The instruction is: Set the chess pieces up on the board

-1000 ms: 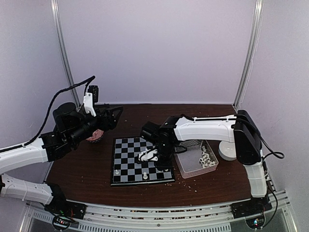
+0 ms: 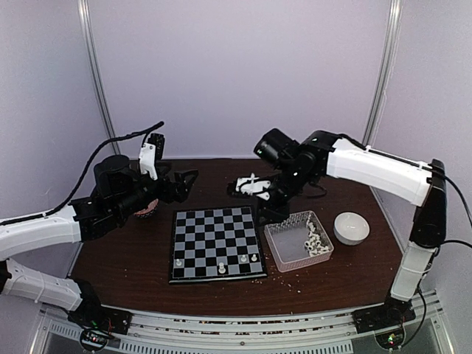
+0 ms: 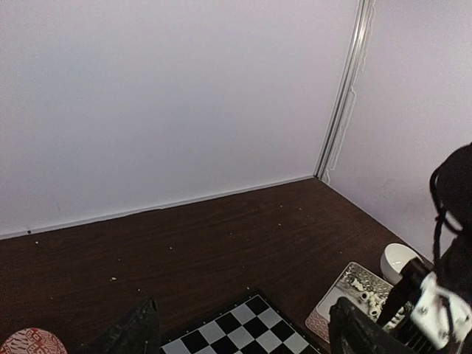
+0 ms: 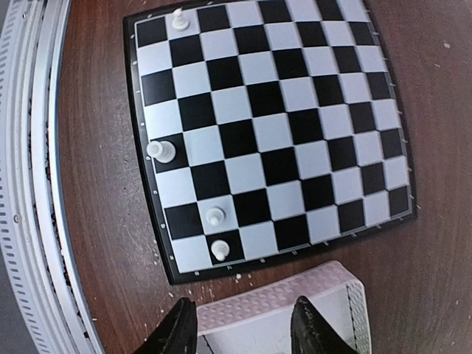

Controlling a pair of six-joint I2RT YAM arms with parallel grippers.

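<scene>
The chessboard (image 2: 214,228) lies mid-table with white pieces along its near rows: one (image 4: 181,21) at one end, a taller piece (image 4: 161,151), and two (image 4: 215,217) (image 4: 220,250) near the other end. The clear plastic box (image 2: 295,258) right of it holds several white pieces (image 2: 313,240). My left gripper (image 2: 181,184) hangs left of and above the board, its fingers apart with nothing seen between them. My right gripper is open and empty above the gap between board and box.
A white bowl (image 2: 351,227) stands right of the box. A red patterned round object (image 3: 33,341) sits at the back left, partly behind the left arm. The back of the table is otherwise clear.
My right arm has risen and moved right, away from over the board, uncovering its near-right pieces. My left arm has moved slightly right.
</scene>
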